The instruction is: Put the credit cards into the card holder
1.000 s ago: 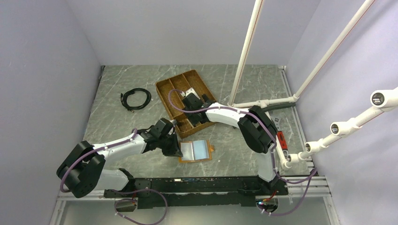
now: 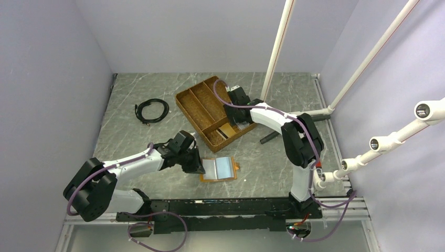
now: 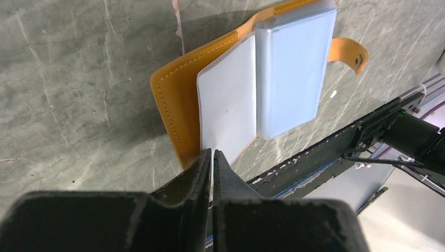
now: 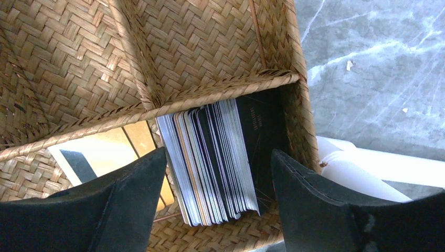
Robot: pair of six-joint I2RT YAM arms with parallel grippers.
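Note:
The card holder lies spread on the table, tan leather with clear sleeves. At its near left edge, my left gripper has its fingertips close together with a narrow gap, over the pale sleeve page; whether they touch it I cannot tell. In the right wrist view a row of cards stands on edge in a woven basket compartment, beside a flat dark piece. My right gripper is spread wide above that row, one finger on either side, nothing held.
The divided woven basket stands behind the holder; its other compartments look empty. Tan card-like pieces lie left of the card row. A coiled black cable rests at the left, with bare table around it.
My right arm has moved to the right across the basket, uncovering the tan pieces in it. My left arm stays almost in place.

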